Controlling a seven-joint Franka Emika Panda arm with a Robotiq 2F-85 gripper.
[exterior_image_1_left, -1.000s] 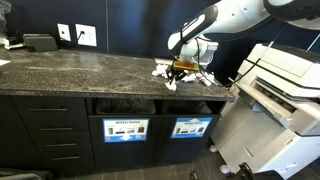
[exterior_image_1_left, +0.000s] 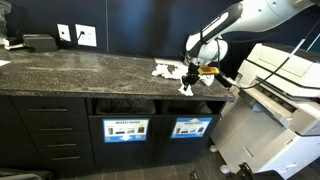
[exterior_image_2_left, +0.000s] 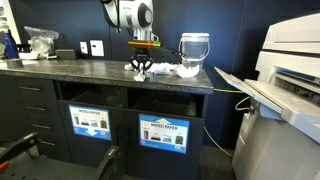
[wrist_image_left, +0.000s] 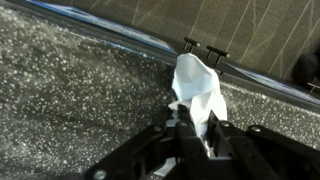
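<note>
A crumpled white paper piece (wrist_image_left: 198, 85) hangs from my gripper, which is shut on it. In the wrist view the paper sticks out past the fingers, above the dark speckled counter and its front edge. Exterior view 1 has the gripper (exterior_image_1_left: 188, 80) low over the right part of the counter, with the paper (exterior_image_1_left: 186, 90) under it near the front edge. From exterior view 2 the same paper (exterior_image_2_left: 140, 76) shows just below the gripper (exterior_image_2_left: 140, 65). The fingertips themselves are mostly hidden by the paper.
More white crumpled paper (exterior_image_1_left: 165, 70) lies on the counter behind the gripper. Below the counter are open bins with a mixed paper sign (exterior_image_2_left: 163, 133) and another sign (exterior_image_2_left: 90, 121). A clear bucket (exterior_image_2_left: 194, 47) stands at the counter's right end. The counter's left stretch is mostly free.
My gripper has moved to the right in exterior view 1, slightly lower and toward the counter's front edge, carrying the white paper with it.
</note>
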